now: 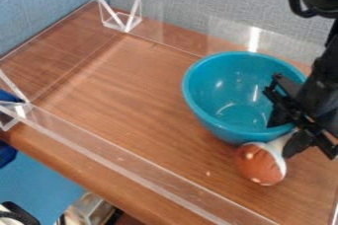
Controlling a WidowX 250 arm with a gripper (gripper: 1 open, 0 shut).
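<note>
A turquoise bowl stands on the wooden table at the right. My black gripper is at its right side, over the rim and reaching down beside it. Just in front of the bowl, below the gripper, an orange-red and white round object lies on the table, its pale upper part running up under the gripper's fingers. The fingertips are dark and partly overlap, so exactly what sits between them is hard to see.
Clear plastic strips with clear brackets edge the table at the back and left. The left and middle of the wooden top are clear. A grey textured wall stands behind.
</note>
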